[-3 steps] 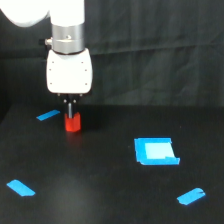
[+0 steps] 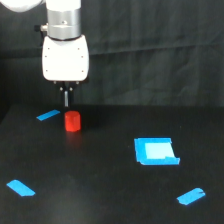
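Observation:
A small red block [image 2: 72, 121], roughly as tall as a can, stands on the black table towards the left. My gripper [image 2: 67, 102] hangs pointing down just above it and slightly to its left, its dark thin fingers close to the block's top. At this size, whether the fingers are apart or together is hard to make out. The block appears to rest on the table.
On the right lies a white square framed in blue tape [image 2: 158, 151]. Strips of blue tape mark the table at the back left [image 2: 48, 115], front left [image 2: 20, 188] and front right [image 2: 191, 196]. Open table lies between them; a dark curtain [image 2: 150, 50] hangs behind.
The gripper has risen and shifted a little left, off the red block. The block stands in about the same place as before.

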